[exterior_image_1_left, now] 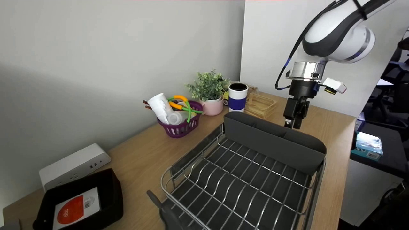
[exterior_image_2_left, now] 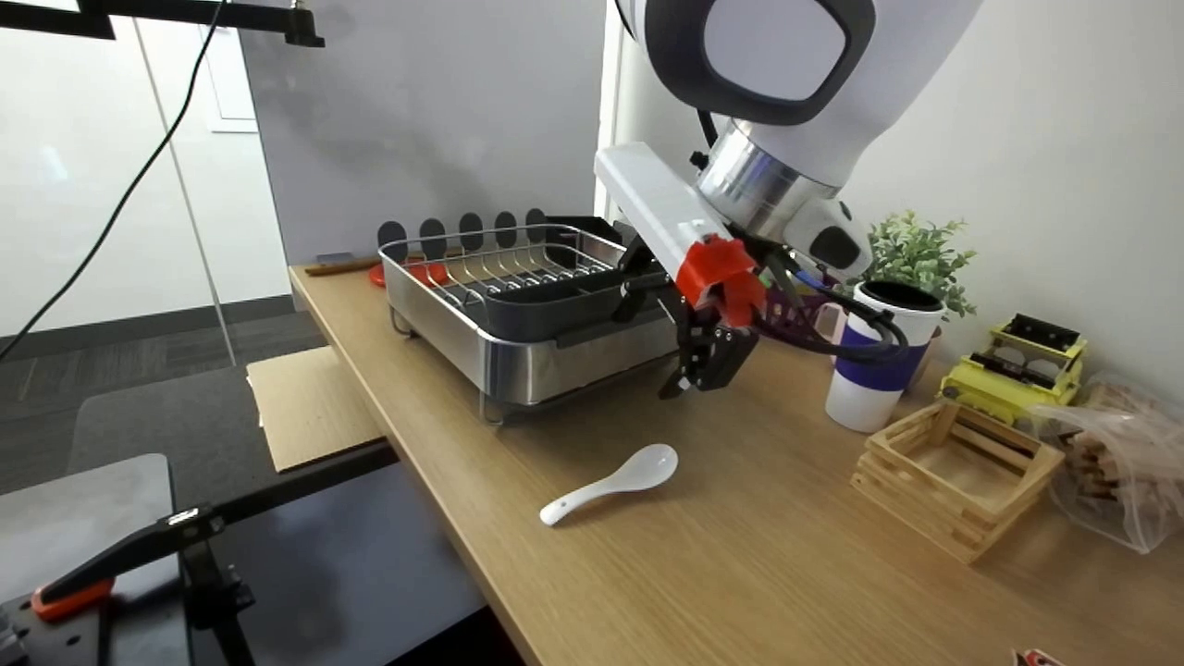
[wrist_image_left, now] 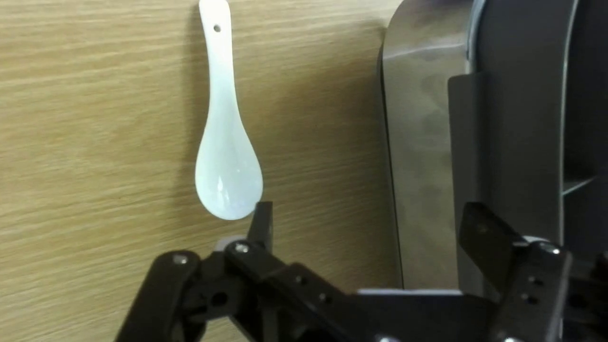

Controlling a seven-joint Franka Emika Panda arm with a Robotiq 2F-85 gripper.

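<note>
A white spoon [exterior_image_2_left: 627,475] lies on the wooden table beside the dish rack [exterior_image_2_left: 444,316]. In the wrist view the spoon [wrist_image_left: 226,165] has its bowl toward my gripper and its handle pointing away. The gripper is open, its two fingers wide apart with nothing held between them. One fingertip [wrist_image_left: 262,225] appears close to the edge of the spoon's bowl; the other overlaps the rack's side. Exterior view 2 shows the gripper [exterior_image_2_left: 696,377] above the table, tilted, near the rack's end. From exterior view 1, the spoon is hidden behind the rack's grey utensil holder [exterior_image_1_left: 274,140].
A blue-banded white cup [exterior_image_2_left: 882,355], a wooden crate [exterior_image_2_left: 960,472] and a yellow toy [exterior_image_2_left: 1016,372] stand along the wall side. A purple basket [exterior_image_1_left: 182,130] and a potted plant [exterior_image_1_left: 211,92] are farther along. Table around the spoon is clear.
</note>
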